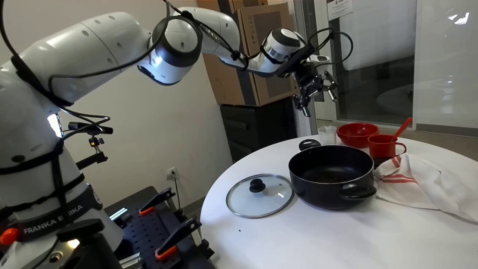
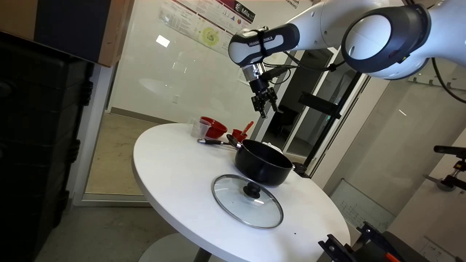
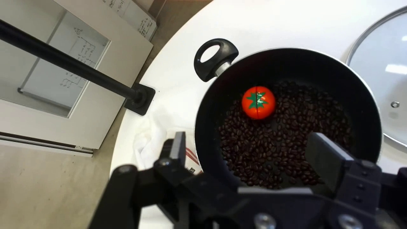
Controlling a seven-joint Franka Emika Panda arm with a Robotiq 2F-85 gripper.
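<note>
In the wrist view a red tomato (image 3: 258,102) with a green star-shaped top lies on dark coffee beans (image 3: 263,149) inside the black pot (image 3: 324,72). My gripper (image 1: 319,101) is open and raised well above the table, with nothing between its fingers. Exterior view 2 shows the gripper (image 2: 267,111) up over the pot's far side (image 2: 262,168), clear of everything. A glass lid (image 1: 251,201) with a black knob rests on the table beside the pot. From both exterior views the tomato is hidden by the pot's wall.
Behind the pot stand a red bowl (image 1: 357,134), a clear cup (image 1: 327,134) and a red mug (image 1: 382,146) with a red utensil. A white cloth (image 1: 425,184) with red stripes lies against the pot's right. The table's front (image 1: 286,242) is bare.
</note>
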